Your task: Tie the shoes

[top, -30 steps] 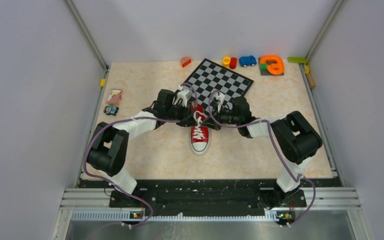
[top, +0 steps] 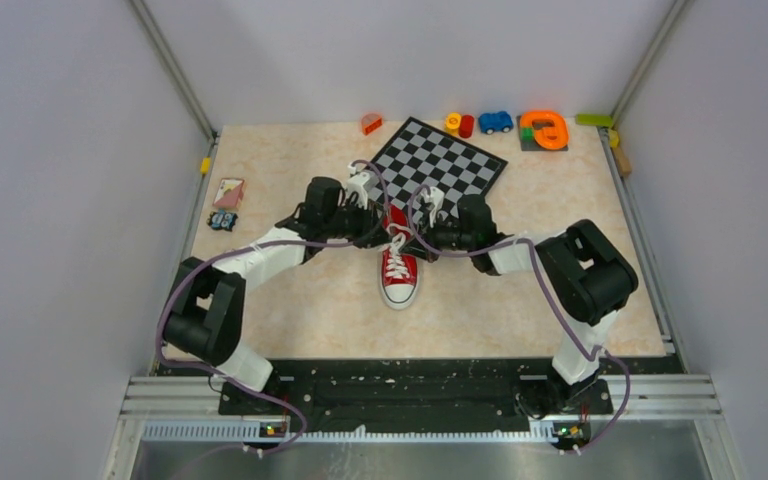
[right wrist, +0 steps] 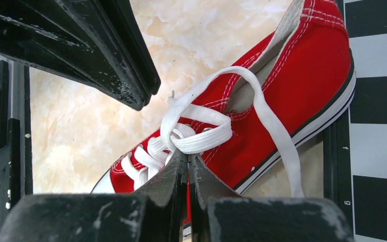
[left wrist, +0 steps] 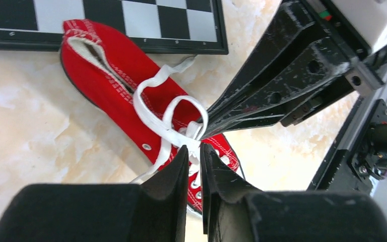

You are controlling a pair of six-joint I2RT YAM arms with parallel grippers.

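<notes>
A red canvas sneaker [top: 398, 277] with white laces lies in mid-table, toe toward me. Over its tongue, a white lace [right wrist: 201, 143] forms a loop and crossing strands, with one long strand [right wrist: 282, 136] trailing over the side. At the loop is my right gripper, shut, with the lace at its fingertips; the same contact shows in the left wrist view. My left gripper hovers above the shoe's other side. Its fingers are close together with a narrow gap, and whether lace is between them is hidden.
A black-and-white chessboard [top: 438, 165] lies just behind the shoe's heel. Toys, among them a blue car [top: 496, 122] and an orange ring [top: 544, 130], line the back edge. A small box [top: 229, 193] sits far left. The front of the table is clear.
Earlier, the right gripper moved slightly left; the shoe has stayed put.
</notes>
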